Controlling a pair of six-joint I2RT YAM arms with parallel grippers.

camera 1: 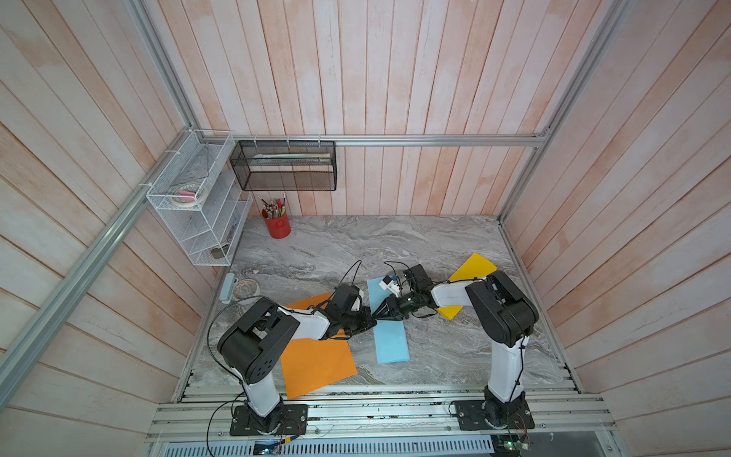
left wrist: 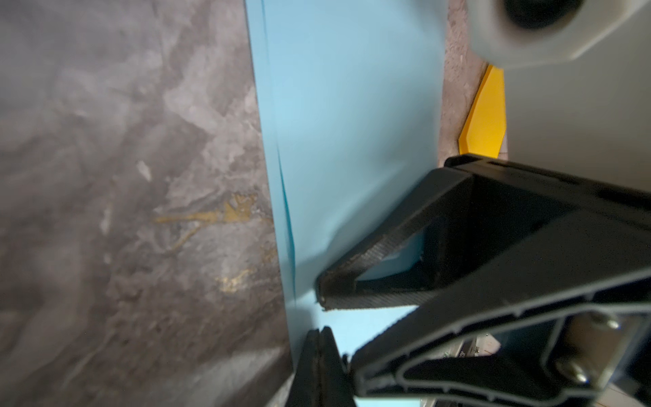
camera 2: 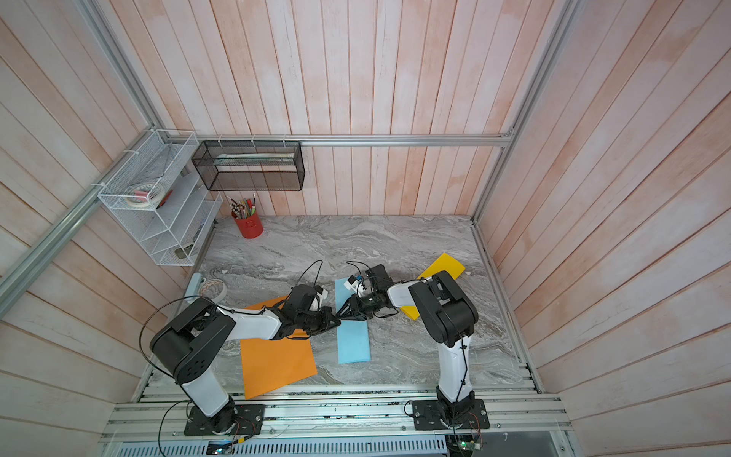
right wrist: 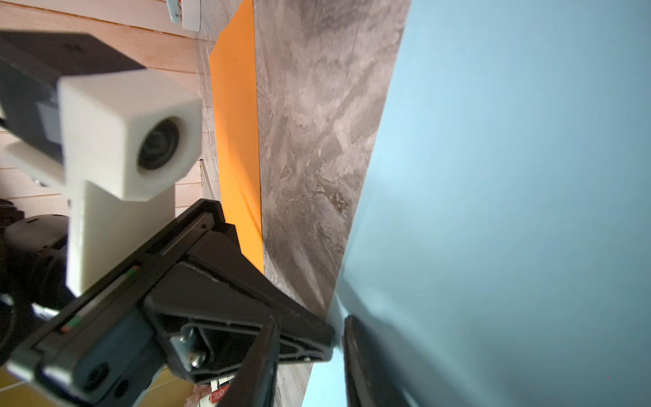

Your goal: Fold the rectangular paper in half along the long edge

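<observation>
The light blue paper [camera 1: 392, 342] lies as a narrow double layer, long side running front to back. Its layers' long edges sit slightly apart along the left side in the left wrist view. My left gripper is shut at that left edge, its tips against the paper; whether paper is pinched between them does not show. Right beside it, my right gripper stands open low over the same edge, one finger on the paper's side and one toward the left. Both grippers cover the middle of the paper in the top views.
An orange sheet [camera 1: 316, 369] lies under the left arm, and a yellow sheet [camera 1: 473, 266] lies partly beneath the right arm. A red pen cup [camera 1: 278, 226] and a white wire rack [camera 1: 201, 205] stand at the back left. Bare marble fills the back centre.
</observation>
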